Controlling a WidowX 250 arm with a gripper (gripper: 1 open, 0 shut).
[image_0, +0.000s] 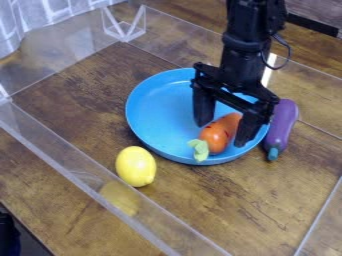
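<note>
The black gripper (230, 112) is lowered into a blue bowl (150, 115), its fingers on either side of an orange carrot (215, 138) with pale green leaves at its lower left. I cannot tell whether the fingers touch the carrot. The carrot lies in the bowl.
A purple eggplant (281, 127) lies just right of the bowl. A yellow lemon (136, 166) lies in front of it at lower left. The wooden table (60, 90) is clear to the left. Clear plastic walls edge the workspace.
</note>
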